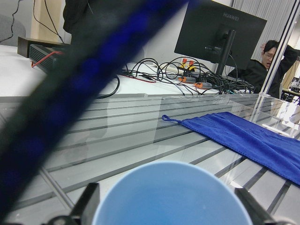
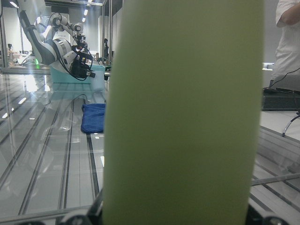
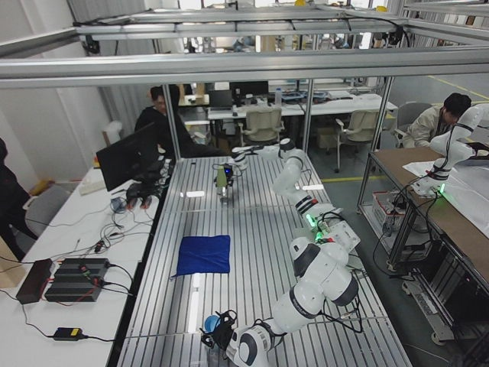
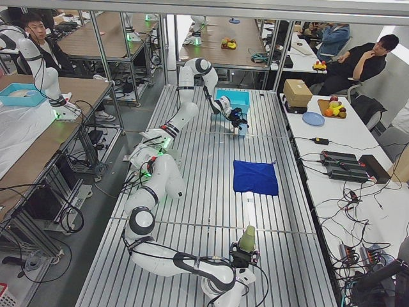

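A light blue cup (image 1: 171, 201) fills the bottom of the left wrist view; my left gripper (image 4: 240, 123) is shut on it near the far end of the slatted table, beside a teal bin (image 4: 233, 97). A tall green object (image 2: 183, 112), perhaps a cup or bottle, fills the right wrist view, held by my right gripper (image 4: 245, 252) at the other end of the table. A blue cloth (image 4: 255, 178) lies flat on the table between them.
A side desk (image 3: 76, 321) runs along the table with power units (image 3: 76, 279), cables and a monitor. People sit around the frame. The table is clear around the cloth.
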